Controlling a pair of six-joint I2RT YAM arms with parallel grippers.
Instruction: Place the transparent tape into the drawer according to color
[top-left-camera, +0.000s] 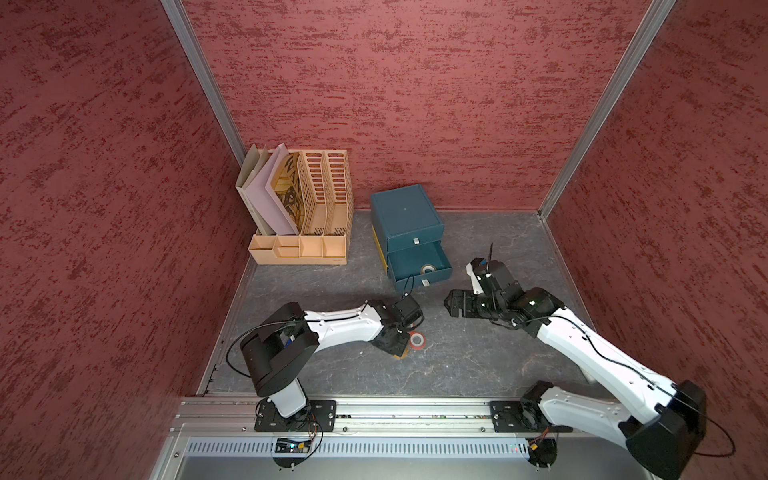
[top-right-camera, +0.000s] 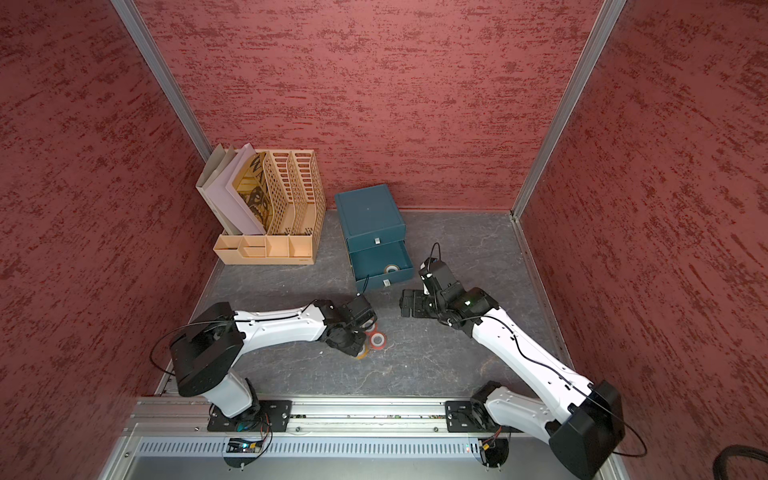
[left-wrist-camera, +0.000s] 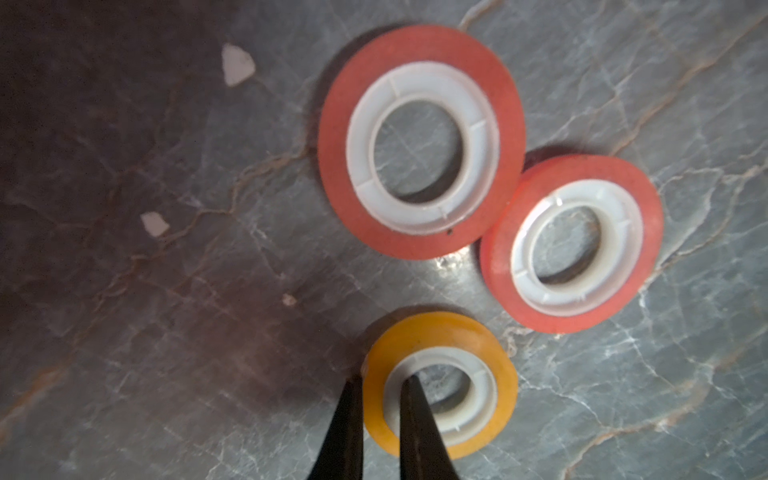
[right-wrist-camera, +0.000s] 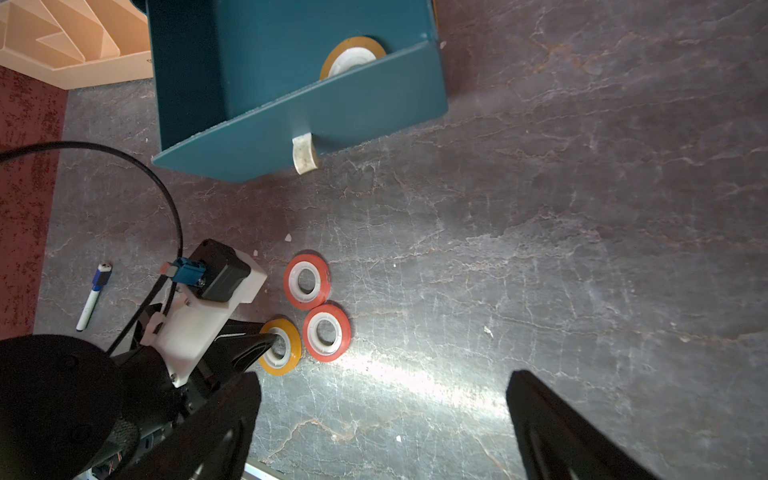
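On the table, a yellow tape roll (left-wrist-camera: 504, 376) lies flat beside two red rolls, the larger-looking red roll (left-wrist-camera: 336, 152) and a second red roll (left-wrist-camera: 652, 216). My left gripper is part open at the yellow roll, one fingertip over its inner ring and the other at its outer left edge. Whether the pads touch the roll cannot be told. My right gripper is wide open and empty, to the right of the rolls. The lower drawer (right-wrist-camera: 264, 132) of the teal box stands pulled out, a brown-yellow roll (right-wrist-camera: 352, 52) inside at its front right.
The teal box (top-left-camera: 406, 214) stands at the back, its upper drawer shut. A peach organiser (top-left-camera: 300, 249) with folders is at the back left. A marker (right-wrist-camera: 90, 300) lies on the left side. The table right of the rolls is clear.
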